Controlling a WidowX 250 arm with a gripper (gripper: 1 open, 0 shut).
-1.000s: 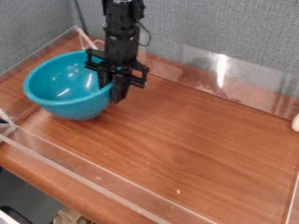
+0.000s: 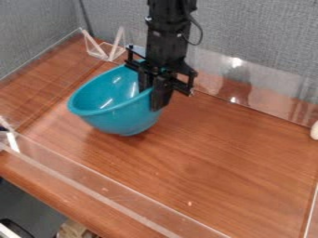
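Note:
A turquoise bowl (image 2: 110, 110) is held tilted above the wooden table (image 2: 205, 172), left of centre. My black gripper (image 2: 152, 85) hangs from the top of the view, shut on the bowl's right rim. The fingertips are partly hidden by the bowl and dark.
A white wire rack (image 2: 102, 46) stands at the back left. A white object (image 2: 311, 130) shows at the right edge. Grey walls and a clear strip bound the back. The right and front of the table are clear.
My gripper has carried the bowl to the right along the table, and the bowl now appears more steeply tilted.

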